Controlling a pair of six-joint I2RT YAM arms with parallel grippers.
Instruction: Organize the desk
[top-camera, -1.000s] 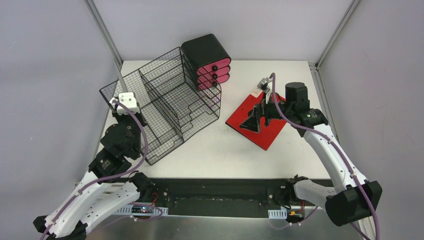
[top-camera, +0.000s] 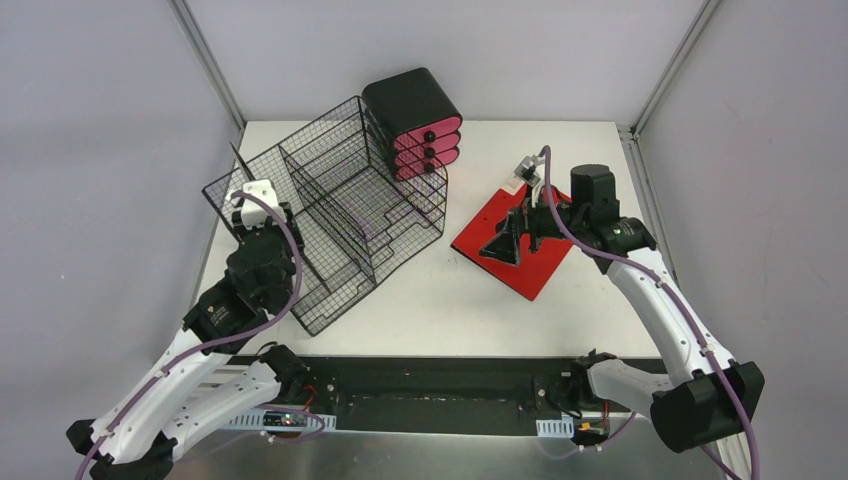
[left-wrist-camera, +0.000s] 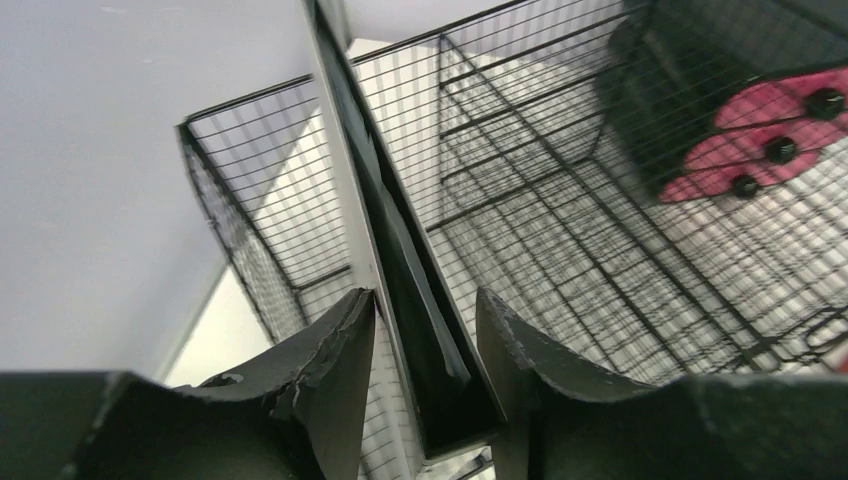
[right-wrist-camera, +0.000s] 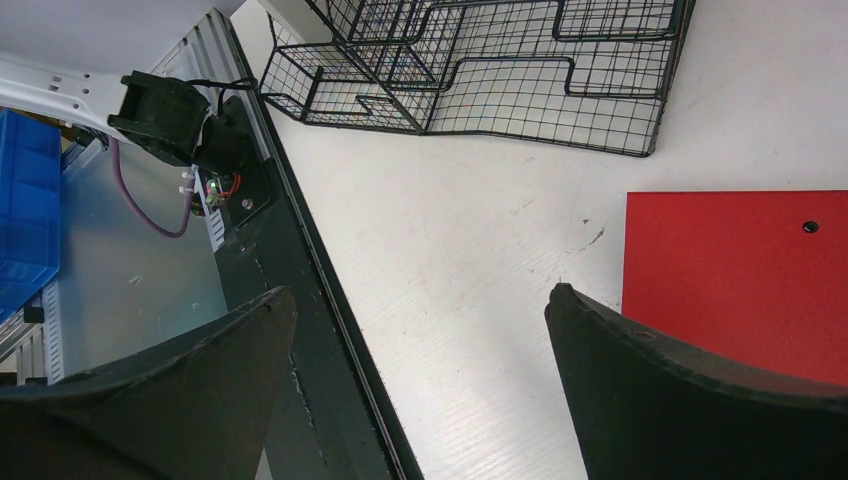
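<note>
A tall, thin black-and-white board (left-wrist-camera: 400, 260) stands at the left end of the wire rack (top-camera: 335, 220), with my left gripper around its near edge, a finger on either side; whether the grip is firm is unclear. My right gripper (top-camera: 515, 225) hangs open above the red folder (top-camera: 520, 275), which lies flat on the right of the desk (top-camera: 470, 320); nothing shows between its fingers.
A black drawer unit with pink fronts (top-camera: 410, 105) stands at the back, against the rack. The front middle of the desk is clear. Walls border the sides and back.
My left gripper has moved down, with the board now tilted differently and the rack nudged slightly right and toward the front. The right arm is unchanged.
</note>
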